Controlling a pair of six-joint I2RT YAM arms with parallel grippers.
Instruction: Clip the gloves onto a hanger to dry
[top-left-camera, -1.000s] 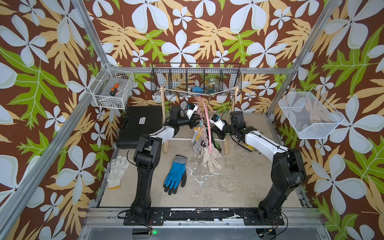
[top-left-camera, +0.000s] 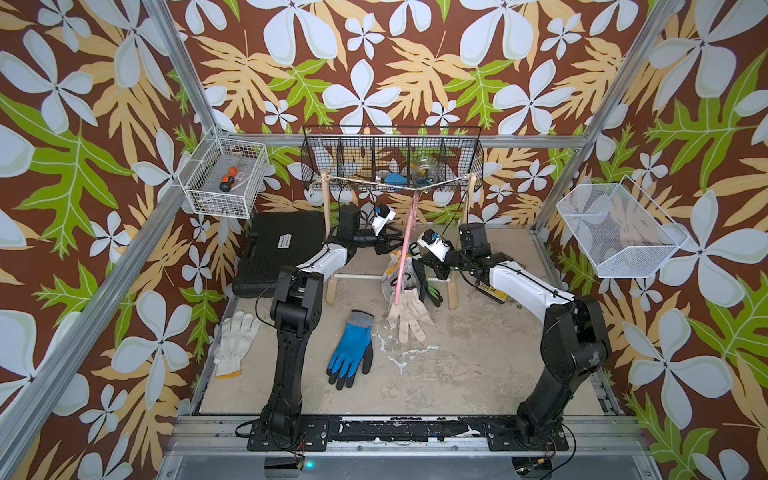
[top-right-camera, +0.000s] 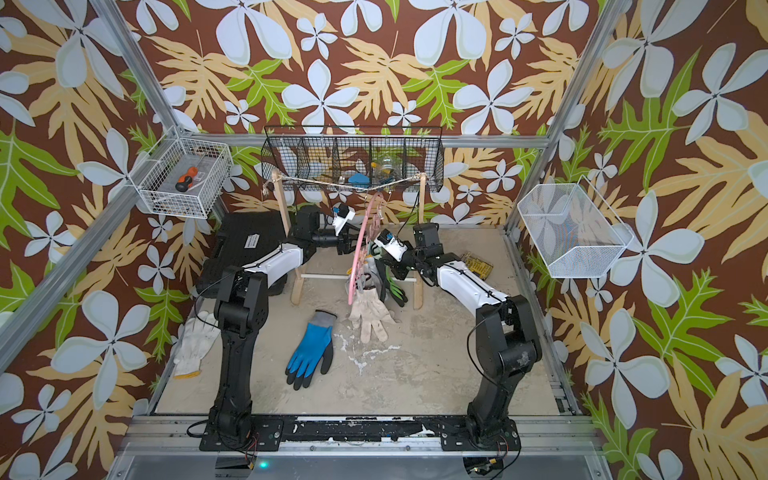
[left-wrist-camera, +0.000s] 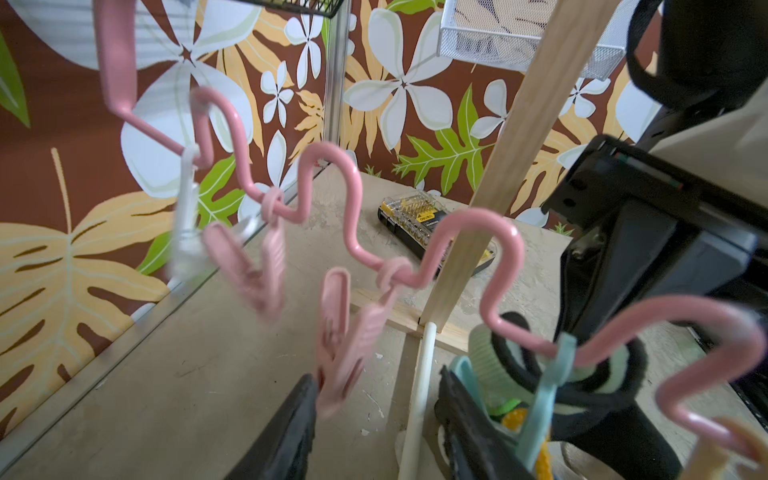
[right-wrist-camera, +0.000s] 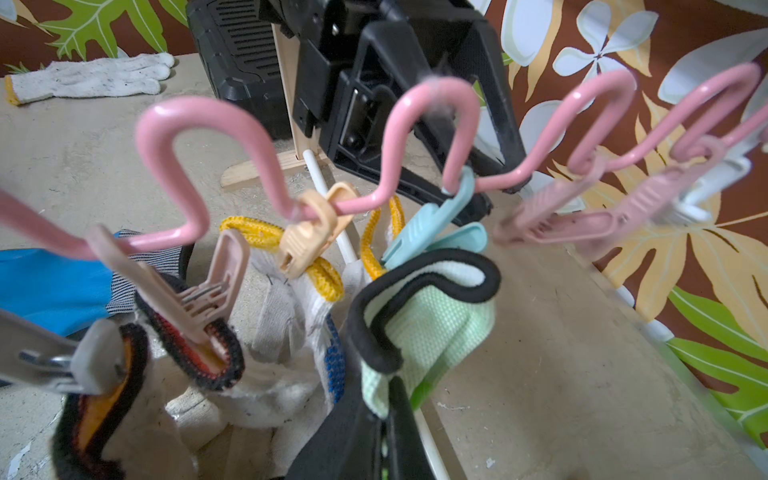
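The pink wavy hanger (right-wrist-camera: 172, 140) hangs between my grippers, carrying several clips. White gloves hang from the pale pink clip (right-wrist-camera: 180, 292), the grey clip (right-wrist-camera: 48, 360) and the beige clip (right-wrist-camera: 308, 240). Just under the mint clip (right-wrist-camera: 432, 228) is the cuff of a light-green and black glove (right-wrist-camera: 448, 320); I cannot tell whether the clip bites it. My right gripper is shut, its tips pinching the lower edge of that cuff. Close to the hanger, my left gripper stands open and empty, with an empty pink clip (left-wrist-camera: 348, 344) beyond its fingers.
A blue glove (top-left-camera: 350, 348) and a white glove (top-left-camera: 236, 342) lie on the table. Wooden posts (left-wrist-camera: 512, 152) support the hanger, with a white bar (left-wrist-camera: 417, 400) low between them. A black case (top-left-camera: 280, 248) stands back left, a bit set (left-wrist-camera: 412, 220) back right. The front right is clear.
The hanger has swung and turned, its front end and the hanging white gloves shifting left. Both arms have hardly moved.
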